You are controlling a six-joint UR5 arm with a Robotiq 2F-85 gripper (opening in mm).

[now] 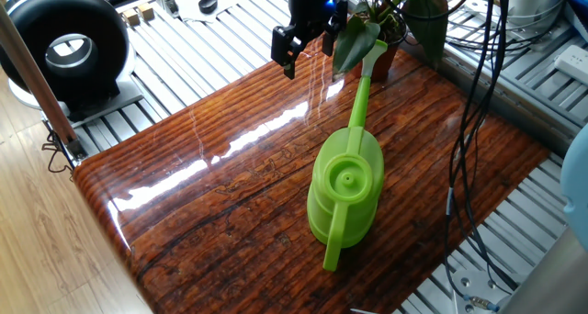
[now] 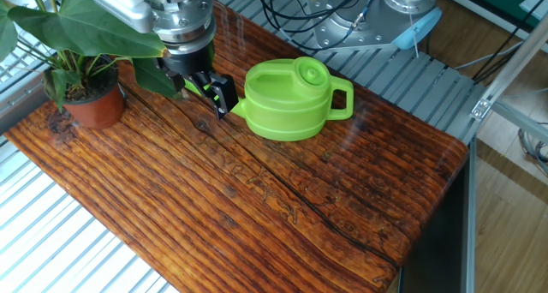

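Observation:
A light-green watering can (image 1: 344, 190) stands upright on the glossy brown wooden board. Its long spout points toward the plant, and its handle (image 2: 342, 100) lies on the opposite side. My black gripper (image 1: 309, 61) hangs above the board's far edge in exterior view 1, to the left of the spout tip. Its two fingers stand apart with nothing visible between them, so it is open. Seen in exterior view 2, the gripper (image 2: 200, 103) covers part of the spout. The potted plant (image 2: 96, 104), in a reddish-brown pot, stands at the board's corner near the spout.
Broad plant leaves (image 1: 356, 46) hang close to my gripper and the spout tip. Black cables (image 1: 473, 140) droop along the right in exterior view 1. A black ring-shaped object (image 1: 69, 48) stands off the board at the left. Much of the wooden board (image 2: 257, 216) is bare.

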